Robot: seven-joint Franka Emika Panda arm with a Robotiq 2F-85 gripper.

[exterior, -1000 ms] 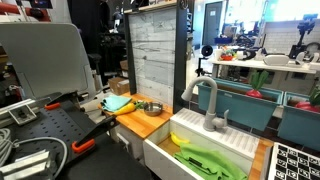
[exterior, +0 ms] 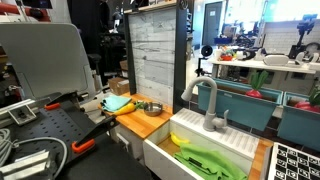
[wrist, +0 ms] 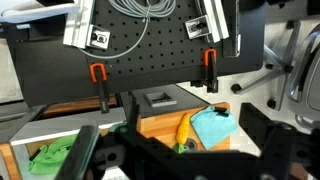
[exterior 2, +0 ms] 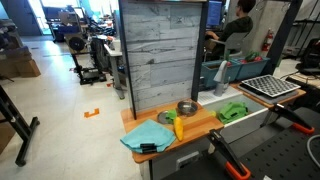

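My gripper appears only in the wrist view, its dark fingers spread wide at the lower edge with nothing held between them. Beyond it, on the wooden counter, are a yellow item (wrist: 184, 129) and a blue cloth (wrist: 213, 127). A green cloth (wrist: 52, 156) lies in the white sink, which exterior view 1 shows under a grey faucet (exterior: 209, 104). Something yellow (exterior: 178, 140) rests in that sink beside the green cloth (exterior: 210, 162). In exterior view 2, a metal bowl (exterior 2: 187, 107) stands behind the yellow item (exterior 2: 178, 128), and the blue cloth (exterior 2: 150, 135) is left of it.
A black perforated table (wrist: 165, 70) holds metal brackets and a coiled cable (wrist: 140, 8). Black bars with red ends (exterior 2: 228, 158) stick out at its edge. A white plank panel (exterior 2: 160, 65) rises behind the counter. A white gridded tray (exterior 2: 265, 87) sits right of the sink.
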